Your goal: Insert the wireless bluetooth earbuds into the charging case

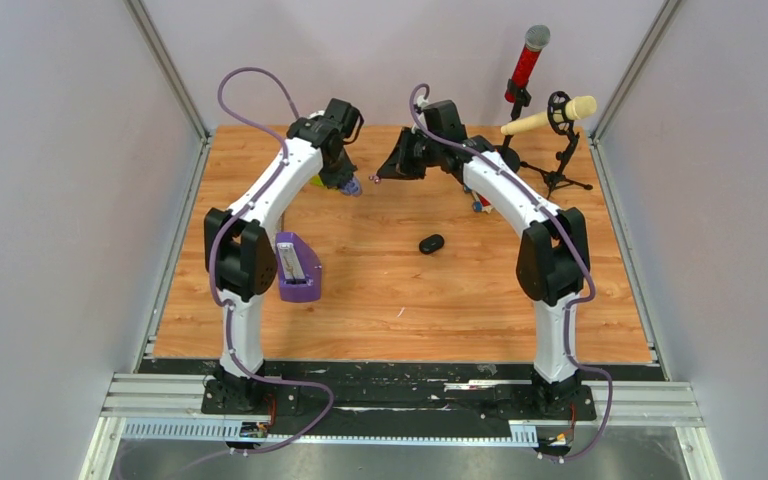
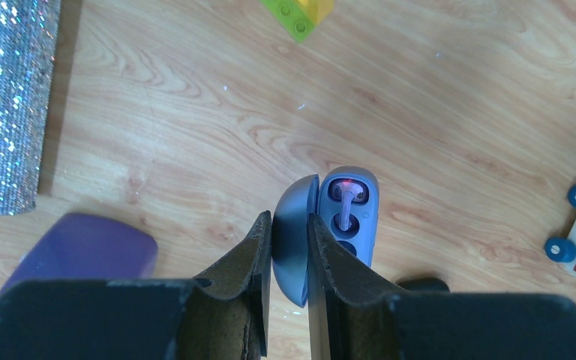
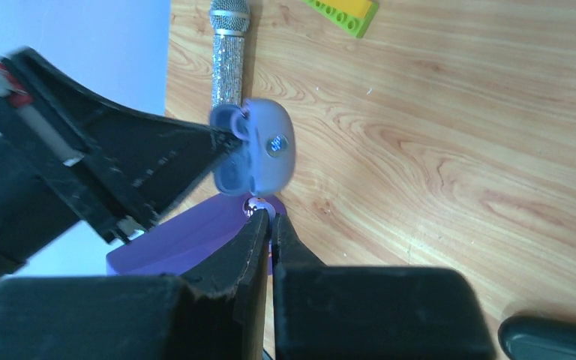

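Observation:
My left gripper is shut on the blue-violet charging case [image 2: 369, 217], gripping it by its raised lid [image 2: 294, 240]. The case hangs open above the table. Inside it lies a lavender earbud [image 2: 349, 201], a red glow beside its head; how deep it sits I cannot tell. In the right wrist view the case [image 3: 276, 150] shows its rounded front, with a small lit display. My right gripper is shut on a second, shiny earbud [image 3: 257, 205]. In the top view this right gripper [image 1: 377, 178] is just right of the case [image 1: 352, 187], with a small gap between.
A purple holder [image 1: 298, 268] stands at left, beside a glittering microphone [image 3: 229, 67]. A green-yellow block [image 3: 351, 15] lies at the back. The black mouse-like object [image 1: 431, 244] rests mid-table; stands with red [image 1: 526, 68] and cream [image 1: 555, 115] tubes occupy the back right.

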